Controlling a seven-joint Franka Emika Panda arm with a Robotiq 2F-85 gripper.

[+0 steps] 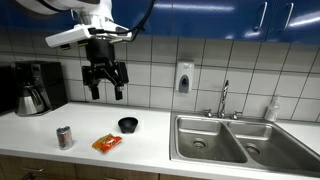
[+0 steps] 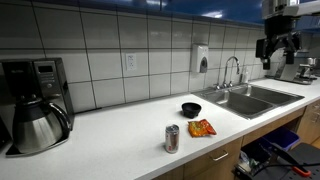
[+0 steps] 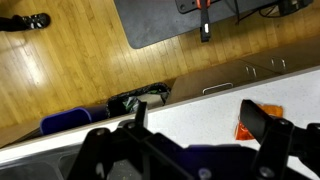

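My gripper [image 1: 107, 94] hangs high above the left part of the counter, its fingers spread wide with nothing between them. On the white counter lies an orange packet [image 1: 107, 143], below the gripper in exterior view 1. To its left stands a silver can [image 1: 65, 138], upright. A black bowl [image 1: 128, 125] rests behind the packet. In exterior view 2 the gripper [image 2: 273, 48] is at the upper right, away from the can [image 2: 172, 139]. The wrist view has the packet [image 3: 259, 117] partly covered by the right finger; neither bowl nor can can be made out there.
A double sink [image 1: 225, 141] with a faucet [image 1: 223, 100] takes up the right side. The coffee maker [image 2: 42, 107] stands at the counter's far end. Blue upper cabinets [image 1: 240, 21] hang over the counter. Counter between coffee maker and can is clear.
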